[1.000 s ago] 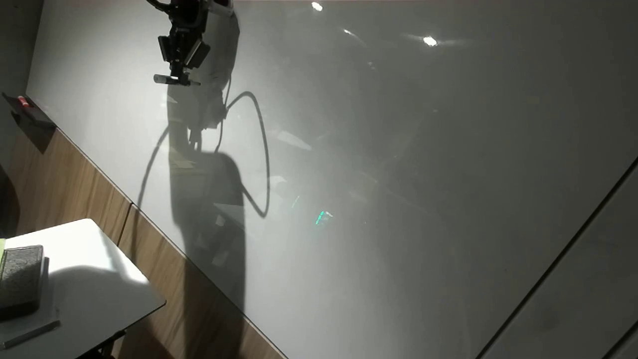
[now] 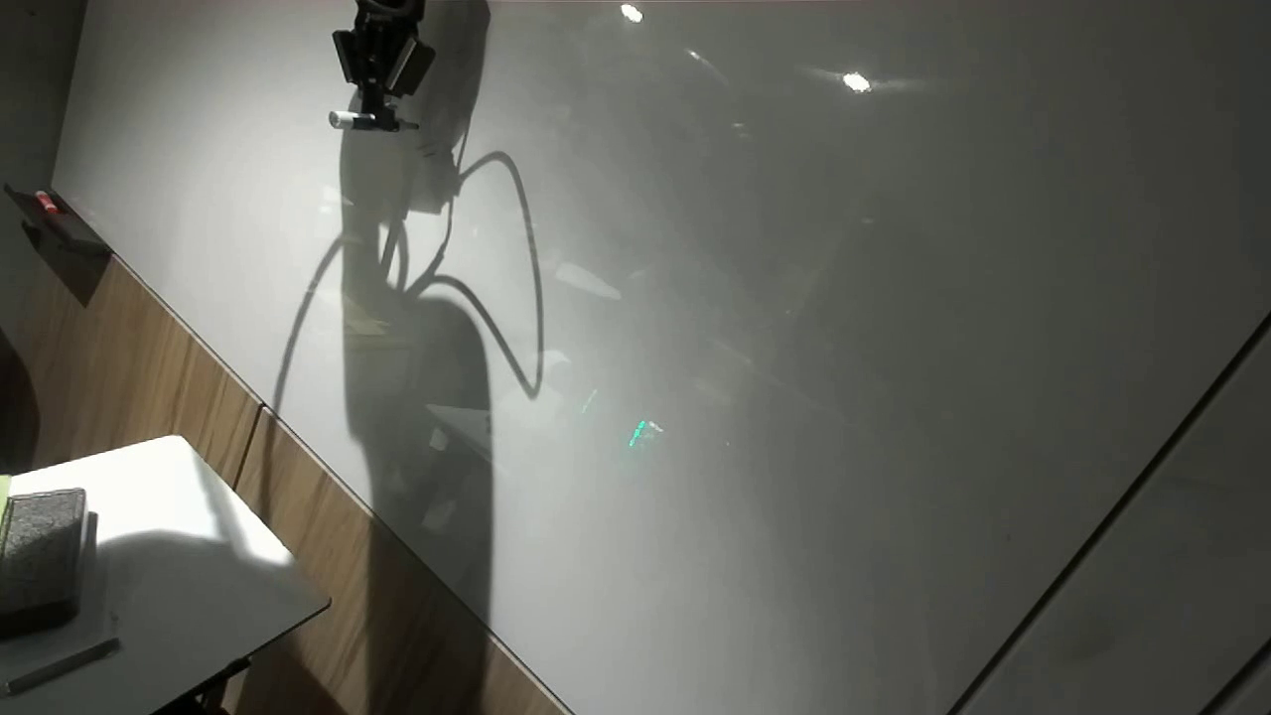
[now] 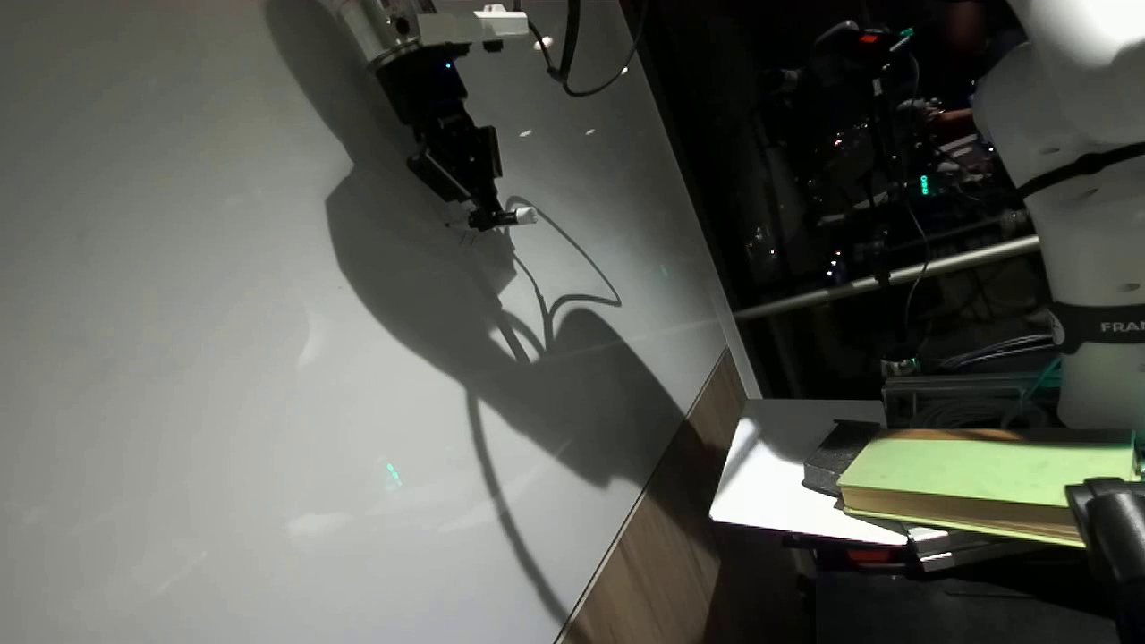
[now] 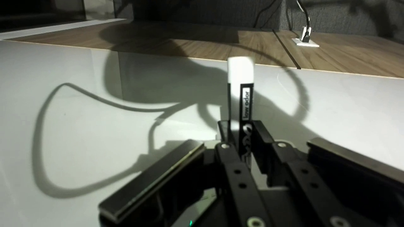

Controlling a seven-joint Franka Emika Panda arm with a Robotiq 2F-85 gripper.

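Note:
A black-and-white marker [image 4: 235, 96] with "low odor" on its label is pinched between the fingers of my gripper. Its white end points up in the wrist view. In exterior view 1 my gripper [image 2: 383, 117] is near the top left, with the white end of the marker [image 2: 345, 119] sticking out to the left. Exterior view 2 shows the marker [image 3: 523, 216] across the tip of my gripper [image 3: 494, 219], in front of the whiteboard [image 3: 161, 322]. Whether the marker's other end touches the board cannot be told.
A white side table [image 2: 179, 477] stands at lower left, bearing a dark eraser-like block [image 2: 42, 554]. A green-topped block [image 3: 977, 467] rests nearby. One red item lies on a small ledge [image 2: 73, 228]. Most of the board is free of objects; the arm's shadow falls on it.
In exterior view 1 my gripper has moved up and slightly right with the marker still in it. Its shadow on the board has shifted too. The table and its things have stayed put.

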